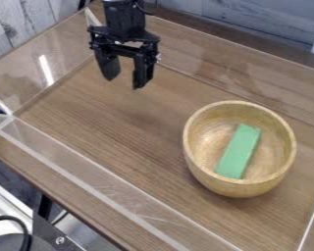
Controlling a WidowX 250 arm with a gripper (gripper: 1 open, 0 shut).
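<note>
The black robot arm hangs from the top centre-left, its gripper [125,69] open over the wooden tabletop, with nothing visible between its fingers. A round beige bowl [200,147] sits at the lower right, holding a green rectangular block [237,151]. The gripper is up and to the left of the bowl, well apart from it.
The wooden surface [107,157] is clear across the middle and lower left. Dark cables lie along the left edge and bottom-left corner.
</note>
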